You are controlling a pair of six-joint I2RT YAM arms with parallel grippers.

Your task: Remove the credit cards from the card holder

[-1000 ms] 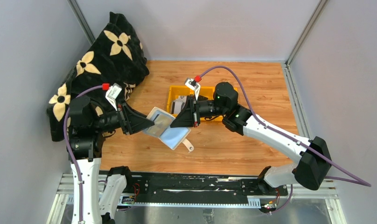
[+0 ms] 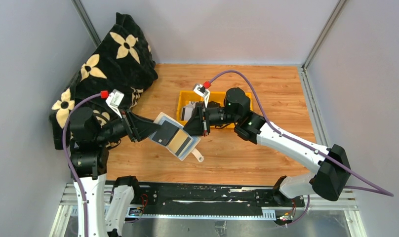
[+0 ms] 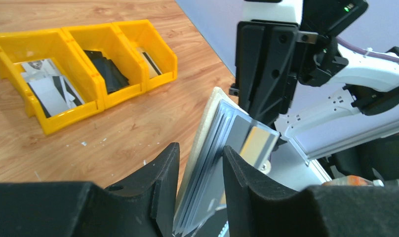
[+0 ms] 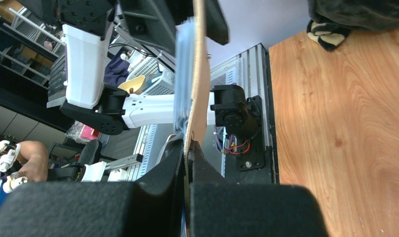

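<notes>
The card holder (image 2: 179,144), an open wallet with clear sleeves and dark and gold cards, is held upright between the grippers. My right gripper (image 2: 198,129) is shut on it; in the right wrist view the holder's edge (image 4: 197,89) runs down into the fingers (image 4: 158,197). My left gripper (image 2: 149,131) is part open at the holder's left end, its fingertips (image 3: 164,163) by the clear sleeves (image 3: 219,153); whether it grips any card I cannot tell.
A yellow three-compartment bin (image 3: 49,121) with cards and papers stands behind on the wooden table. A dark patterned cushion (image 2: 103,54) fills the back left. The table's front and right are clear.
The sleeves' face has changed from pale blue and grey to dark and gold cards. My left wrist has tilted slightly; the right arm looks unmoved.
</notes>
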